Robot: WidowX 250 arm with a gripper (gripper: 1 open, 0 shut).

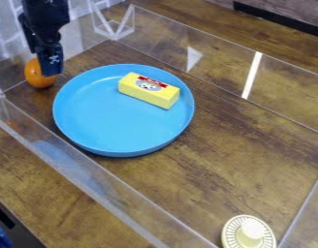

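The dark gripper (43, 60) is at the upper left, its lower end just over an orange round object (44, 77) that sits on the wooden table left of a blue plate (116, 126). The fingers are partly hidden against the object, and their gap is hard to make out. A yellow box (147, 91) with a red and white label lies on the right part of the plate.
A pale round lid-like object (248, 232) is at the bottom right. Clear transparent panels border the work area. The wooden table (239, 145) is otherwise bare to the right of the plate and below it.
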